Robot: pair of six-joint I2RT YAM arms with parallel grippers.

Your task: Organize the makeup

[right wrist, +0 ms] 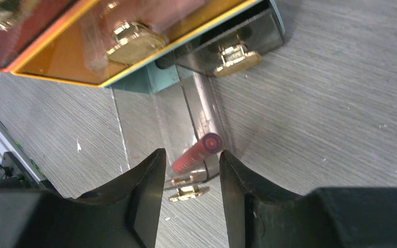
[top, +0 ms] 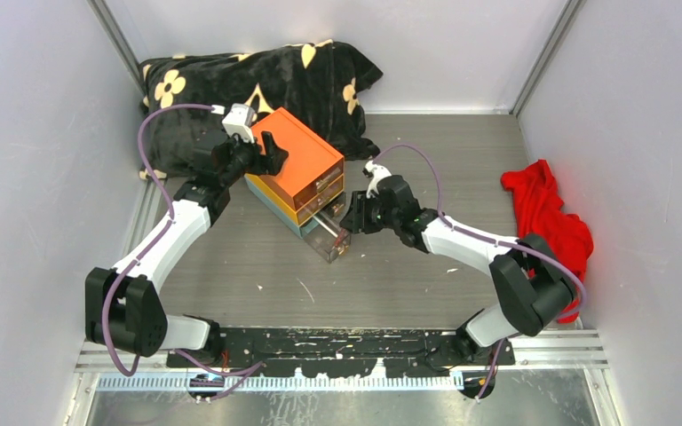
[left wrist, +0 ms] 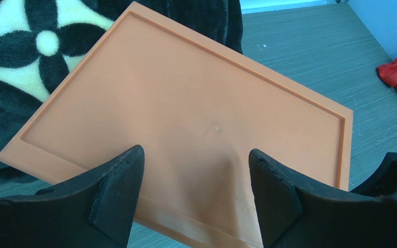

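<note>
The organizer (top: 297,155) is a stack of orange, yellow and blue tiers with clear drawers. One bottom clear drawer (right wrist: 155,121) is pulled out, and a reddish tube (right wrist: 191,156) leans at a slant near its front. A long pale stick (right wrist: 205,95) lies along this drawer's side. My right gripper is open above the drawer front, its fingers on either side of the tube's view; contact cannot be told. Over the orange top (left wrist: 186,93) my left gripper stands open, nothing between its fingers.
A dark flowered blanket (top: 222,84) bunches behind the organizer. The neighbouring bottom drawer (right wrist: 253,44) is nearly shut. A red cloth (top: 546,213) lies at the right wall. Floor in front of the organizer is mostly clear, with small scraps.
</note>
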